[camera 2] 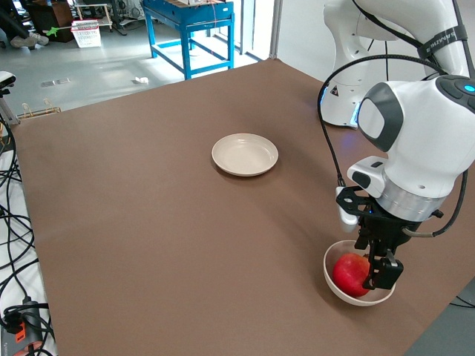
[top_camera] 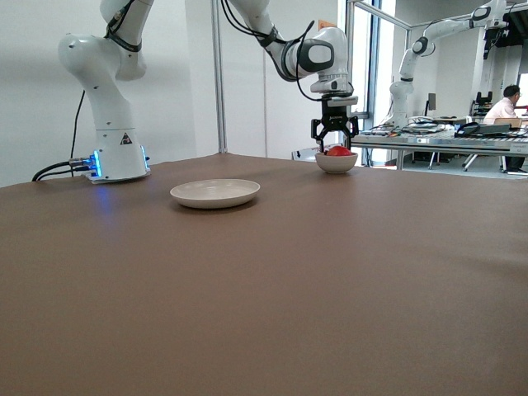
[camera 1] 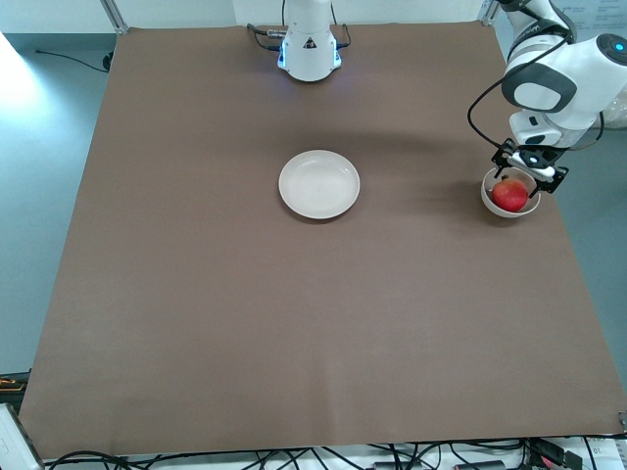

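Observation:
A red apple (camera 1: 509, 195) rests in a small white bowl (top_camera: 336, 164) near the table's right edge in the left view, also seen in the right view (camera 2: 350, 273). My black gripper (top_camera: 334, 136) is directly over the bowl, its fingers apart, the apple between them. A flat white plate (camera 1: 318, 184) lies empty on the brown table, to the left of the bowl in the left view.
My own white robot arm's base (camera 1: 310, 54) with cables stands at the table's back. The brown tabletop (camera 1: 294, 313) is otherwise clear. Cables run along its edge in the left and right views.

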